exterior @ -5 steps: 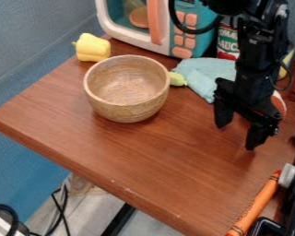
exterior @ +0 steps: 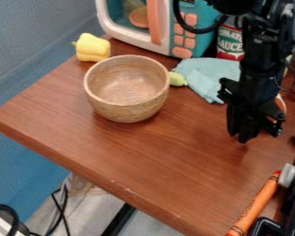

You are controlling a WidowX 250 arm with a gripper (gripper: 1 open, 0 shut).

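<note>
My black gripper (exterior: 243,127) hangs low over the right part of the wooden table (exterior: 137,166), its fingertips pointing down. It partly hides a round object with a red rim (exterior: 278,113) behind it. Whether anything sits between the fingers cannot be made out. A woven bowl (exterior: 125,92) stands to the left of the gripper.
A yellow pepper (exterior: 92,48) lies at the back left near a toy microwave (exterior: 144,17). A light blue cloth (exterior: 202,76), a green item (exterior: 176,79) and a can (exterior: 230,40) are behind. An orange crayon (exterior: 254,207) lies front right. The front middle is clear.
The gripper's fingers, spread wider a second ago, are now drawn closer together.
</note>
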